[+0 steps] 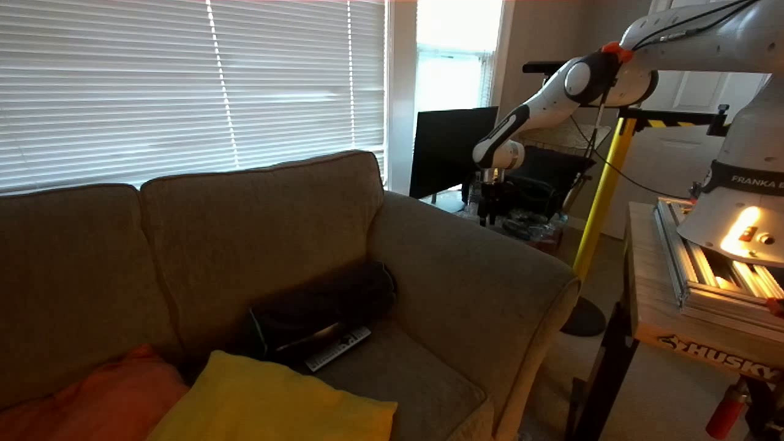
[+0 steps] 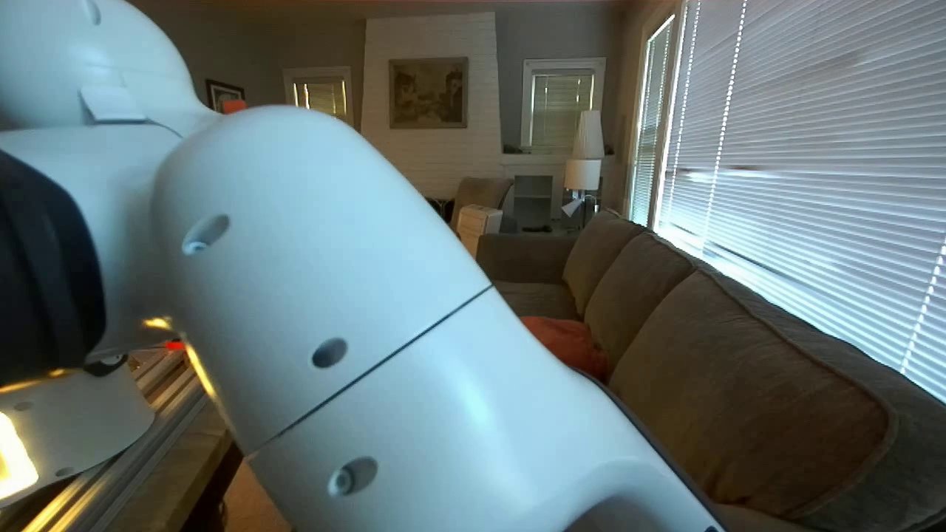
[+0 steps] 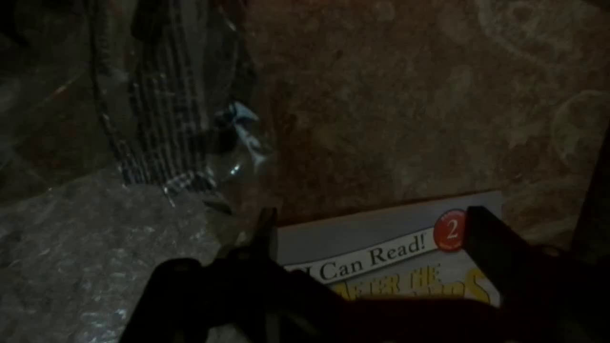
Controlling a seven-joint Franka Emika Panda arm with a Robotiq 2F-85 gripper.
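Observation:
A book with an "I Can Read!" cover and a red "2" badge lies at the bottom of the dim wrist view. Its lower part is hidden behind my gripper, which is open. The dark fingers stand apart, one over each side of the book as seen from above, and I see nothing held between them. How high they are above the cover I cannot tell. In exterior view 1 the gripper points down behind the sofa arm, near a cluttered surface. The gripper is out of sight in exterior view 2.
Clear plastic packaging and bubble wrap lie left of the book. Bare brown mottled surface shows above it. The sofa arm and a black screen flank the gripper's spot.

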